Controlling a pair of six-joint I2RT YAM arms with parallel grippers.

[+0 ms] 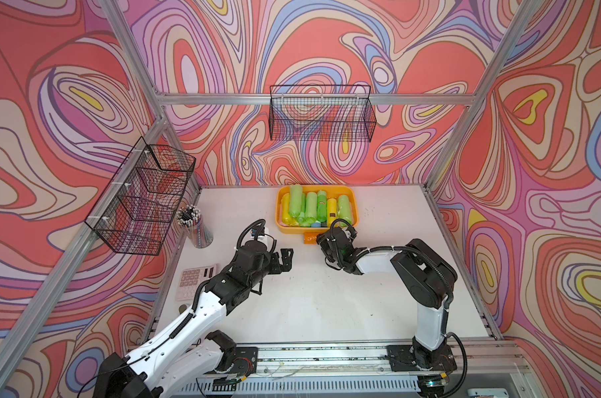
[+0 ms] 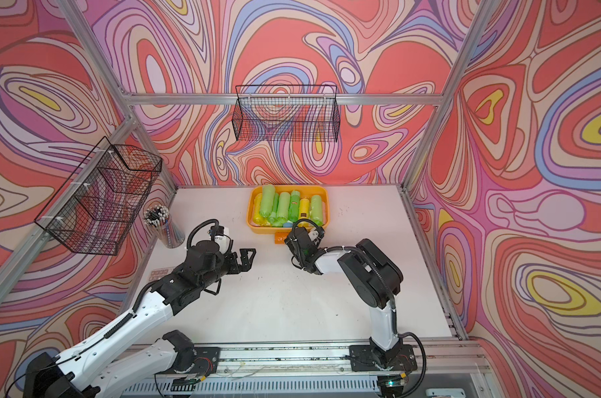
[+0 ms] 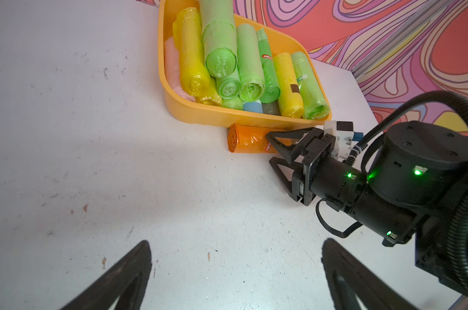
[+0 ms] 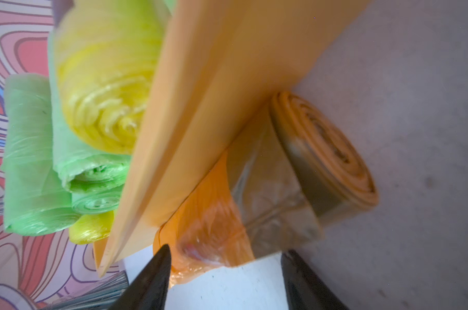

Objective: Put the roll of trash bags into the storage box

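An orange roll of trash bags lies on the table against the front wall of the yellow storage box, which holds several green and yellow rolls. My right gripper is open just over the orange roll, its fingers low in the right wrist view with the roll between and beyond their tips; in the left wrist view it reaches in from the right. My left gripper stands open to the left front of the box, over bare table, with nothing between its fingers.
A pen holder and a pink calculator are at the table's left side. Wire baskets hang on the frame at back and left. The table's front and back right are clear.
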